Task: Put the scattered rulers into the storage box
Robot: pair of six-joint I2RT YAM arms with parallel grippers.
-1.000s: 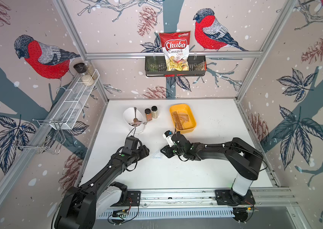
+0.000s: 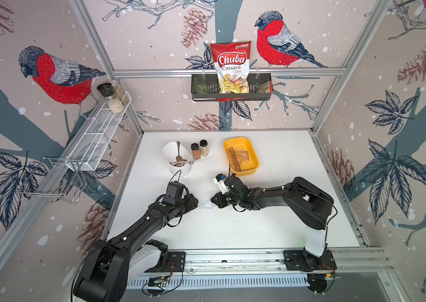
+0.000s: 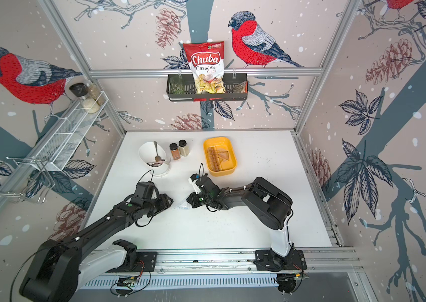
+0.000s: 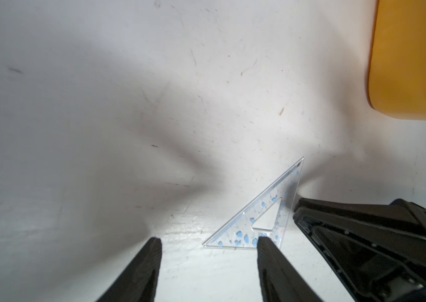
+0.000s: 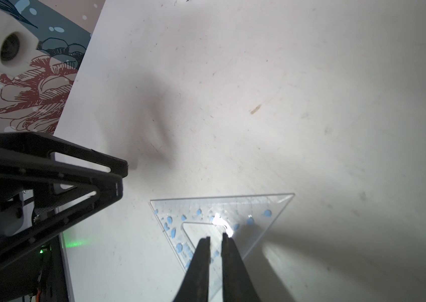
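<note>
A clear triangular ruler with blue spots [image 4: 238,234] is over the white table between the two grippers; whether it touches the surface I cannot tell. My right gripper is shut on one edge of it, its fingers close together. The left gripper faces the triangle from the left, fingers apart and nothing between them; in the left wrist view one fingertip overlaps the triangle's lower edge. Behind the right gripper stands the yellow storage box [image 2: 254,168], with a long ruler [image 2: 231,155] and a triangular one [image 2: 243,155] inside.
At the back left are a white bowl [image 2: 168,149] with utensils and two spice jars, one brown-filled [image 2: 195,152] and one pale [image 2: 204,149]. A wire shelf [image 2: 94,136] hangs on the left wall. The table's front and right side are clear.
My right arm has shifted slightly left, its fingertips now farther over the triangle, and its elbow has swung inward. The left gripper has barely moved.
</note>
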